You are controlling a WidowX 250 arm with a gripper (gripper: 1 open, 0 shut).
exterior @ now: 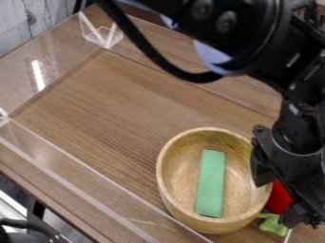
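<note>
My black gripper (282, 197) is low at the right of the camera view, just right of a round wooden bowl (176, 180) and over a red object (279, 197). A flat mint-green block (211, 182) lies inside the bowl. A small light-green object (271, 226) lies beside the bowl at the lower right, under the gripper. The fingertips are dark and overlap the red object, so whether they hold it cannot be told.
The wooden table (108, 104) is clear at the left and centre. Clear plastic edging runs along its left and front. The arm with its black cable fills the top right.
</note>
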